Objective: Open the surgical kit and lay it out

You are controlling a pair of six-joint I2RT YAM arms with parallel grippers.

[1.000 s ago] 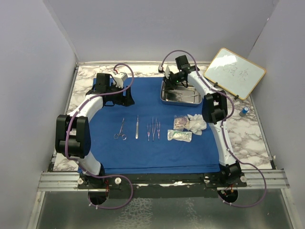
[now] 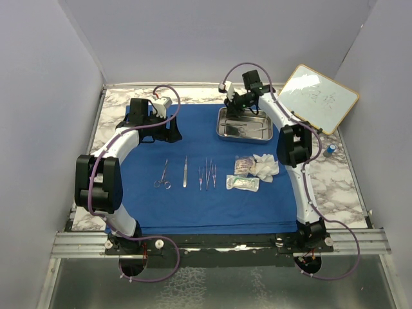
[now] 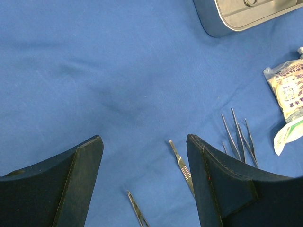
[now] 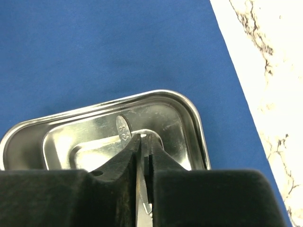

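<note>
The steel tray [image 2: 244, 135] sits at the back right of the blue cloth. My right gripper [image 2: 233, 109] is inside it; in the right wrist view its fingertips [image 4: 144, 139] are close together over a thin metal instrument [image 4: 124, 126], and whether they hold it cannot be told. My left gripper [image 2: 166, 129] stands open over the cloth at left, empty in its wrist view. Laid out below are scissors [image 2: 162, 180], a slim instrument [image 2: 185, 174], several tweezers [image 2: 207, 174], packets [image 2: 242, 183] and white gauze [image 2: 264, 168].
A whiteboard [image 2: 317, 96] leans at the back right, and a small blue bottle [image 2: 329, 150] stands on the marble at the right. The front of the blue cloth [image 2: 167, 212] is largely clear.
My right arm and gripper have shifted slightly to the right and upward. The left arm and the laid-out items are unchanged.
</note>
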